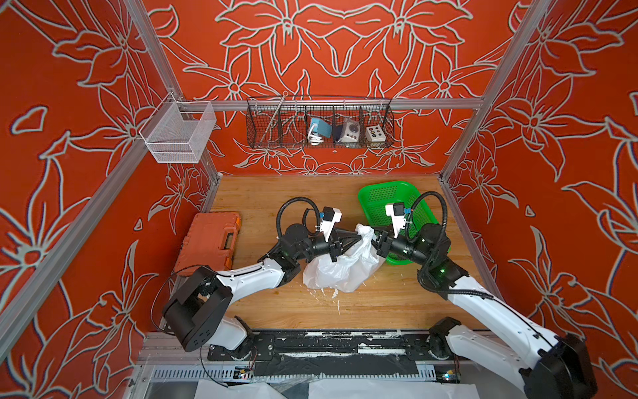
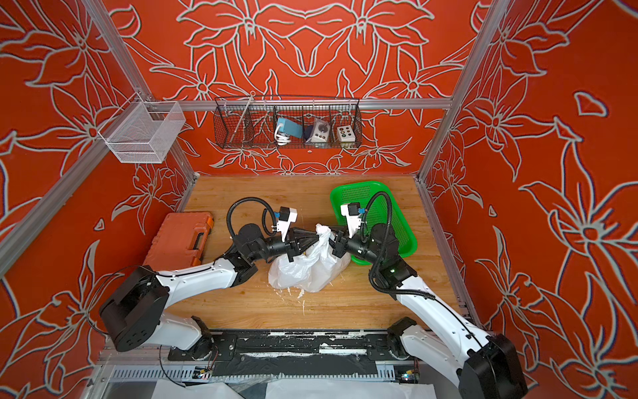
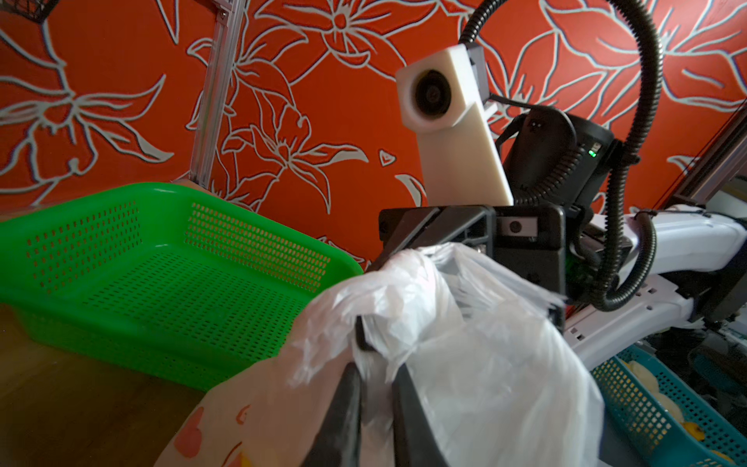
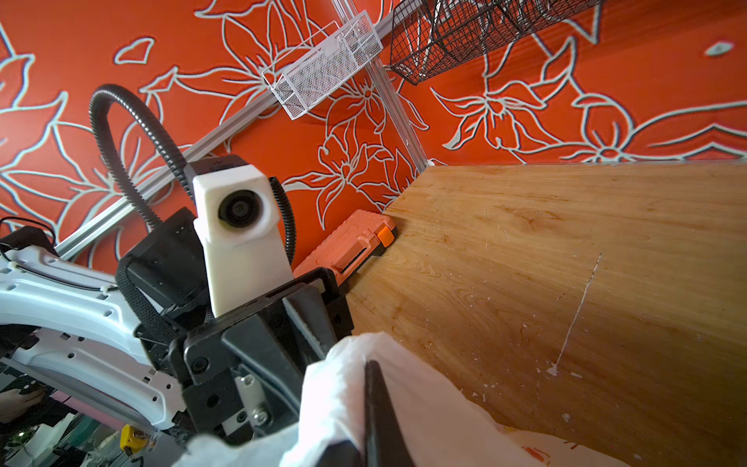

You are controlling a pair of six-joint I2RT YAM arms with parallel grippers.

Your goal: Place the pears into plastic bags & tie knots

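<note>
A white plastic bag (image 1: 345, 266) rests bulging on the table between the two arms, its neck (image 1: 365, 232) gathered and raised. My left gripper reaches in from the left, its fingers (image 3: 344, 420) slightly apart, with bag film showing in the gap. From the right, my right gripper is shut on the bag's film near the top, and white plastic drapes around its fingers. Red marks show on the bag's lower side in the left wrist view. No pear shows clearly; the bag's contents are hidden by the film.
A green basket (image 1: 380, 194) stands at the back right, partly behind my right arm. An orange case (image 1: 207, 240) lies at the left edge. A blue basket (image 3: 622, 404) with pale and yellow things appears at lower right in the left wrist view. The back-left table is clear.
</note>
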